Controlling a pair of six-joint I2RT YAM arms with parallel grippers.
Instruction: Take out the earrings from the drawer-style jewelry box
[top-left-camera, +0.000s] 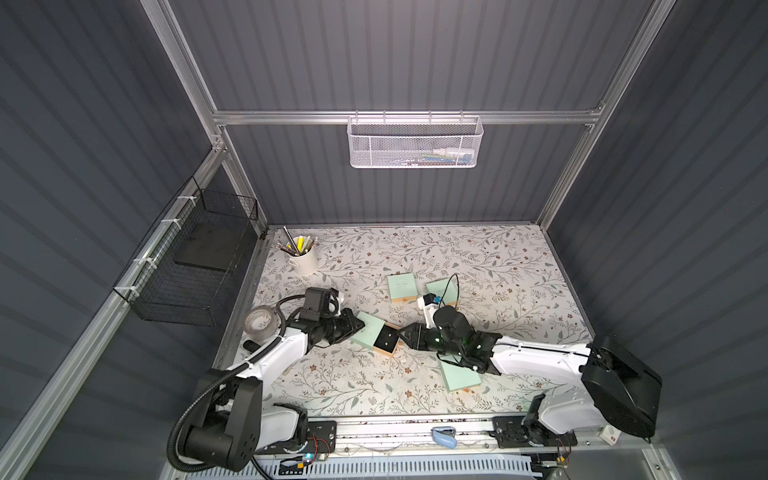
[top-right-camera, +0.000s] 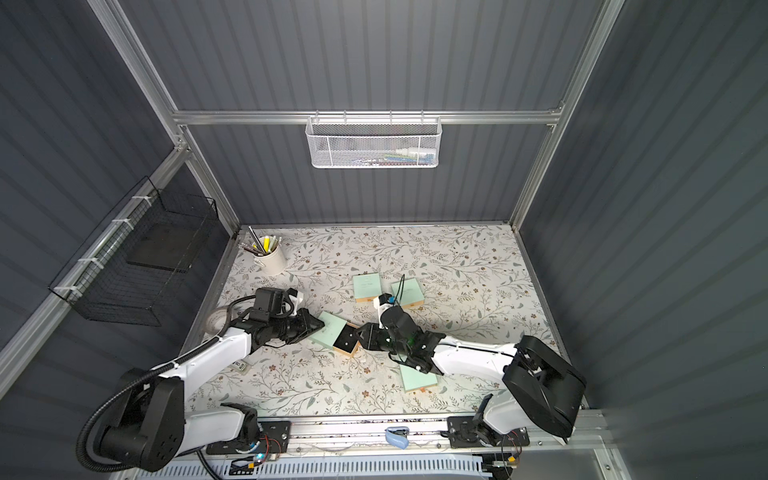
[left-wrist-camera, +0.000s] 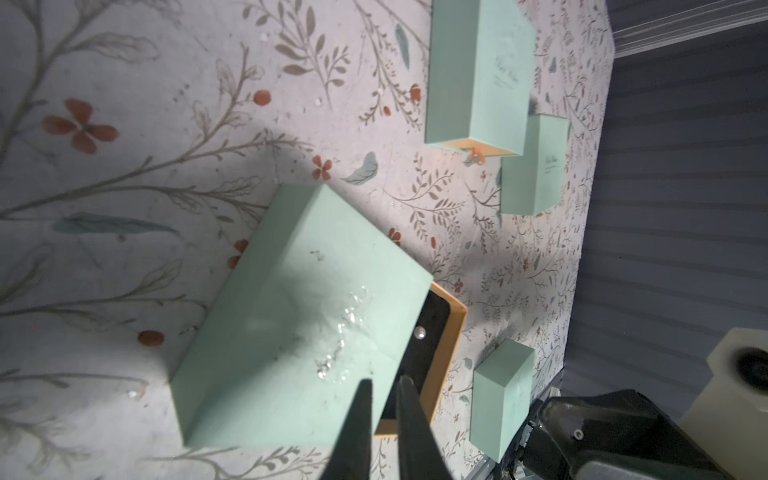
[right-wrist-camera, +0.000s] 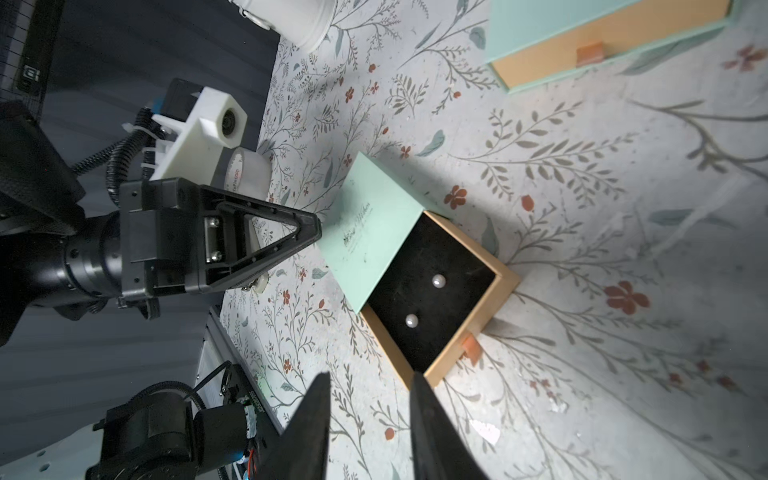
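Observation:
The mint-green jewelry box (right-wrist-camera: 369, 225) lies between the two arms, its tan drawer (right-wrist-camera: 488, 300) pulled partway out on the right. On the drawer's black pad (right-wrist-camera: 424, 308) sit two small pearl-like earrings, one pearl (right-wrist-camera: 438, 281) toward the back and another pearl (right-wrist-camera: 411, 321) toward the front. Just over the lid's left part is my left gripper (top-left-camera: 357, 324), its fingers slightly apart and empty; contact cannot be told. My right gripper hovers near the drawer's front end, fingers parted, nothing between them.
Closed mint boxes stand behind, one box (top-left-camera: 402, 285) in the middle and a second box (top-left-camera: 439, 288) beside it. Another closed box (top-left-camera: 460, 377) lies partly under the right arm. A pen cup (top-left-camera: 305, 262) and a tape roll (top-left-camera: 260, 321) occupy the left side.

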